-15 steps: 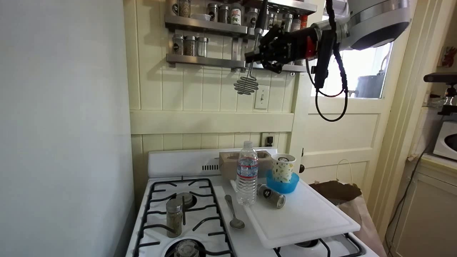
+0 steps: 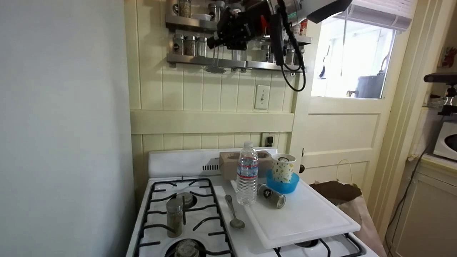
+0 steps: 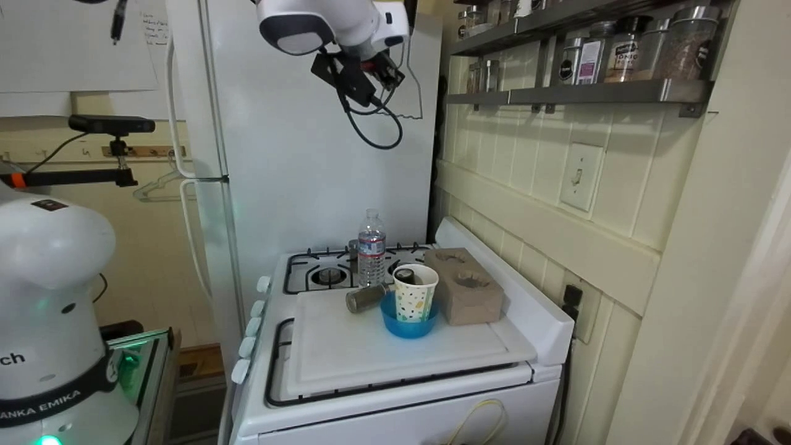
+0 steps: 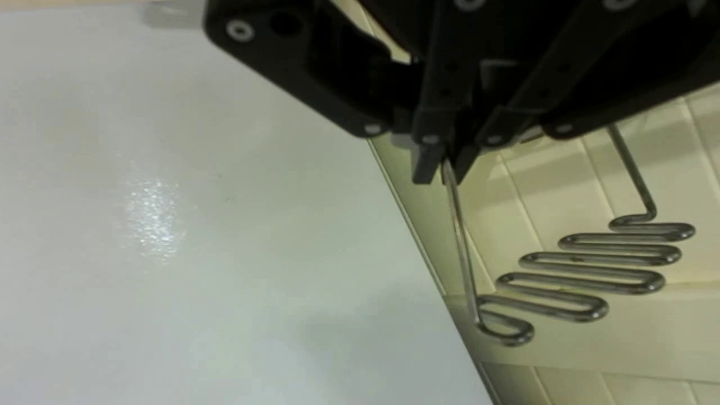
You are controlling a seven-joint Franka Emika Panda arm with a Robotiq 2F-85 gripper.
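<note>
A wire potato masher (image 4: 584, 278) with a zigzag head hangs from my gripper. The fingers are shut on one of its thin metal shanks; the second shank rises behind the right side of the gripper. In exterior view 1 my gripper (image 2: 211, 42) is high in front of the spice shelves, and the masher head (image 2: 215, 69) shows nearly edge-on below it. Its handle is not discernible now. Exterior view 2 has the gripper (image 3: 390, 74) up before the fridge, far above the stove.
Spice jars line the metal shelves (image 2: 205, 61) close behind the arm. The white fridge (image 4: 236, 236) fills the wrist view's left side. Below, the stove bears a water bottle (image 2: 247, 175), a spoon (image 2: 234, 214), a cutting board (image 2: 308, 218), and a paper cup (image 2: 282, 167) in a blue bowl (image 2: 289, 186).
In exterior view 1 the arm has moved left and upward, carrying the masher along. The masher head has turned from a broad view to nearly edge-on. Things on the stove are unmoved.
</note>
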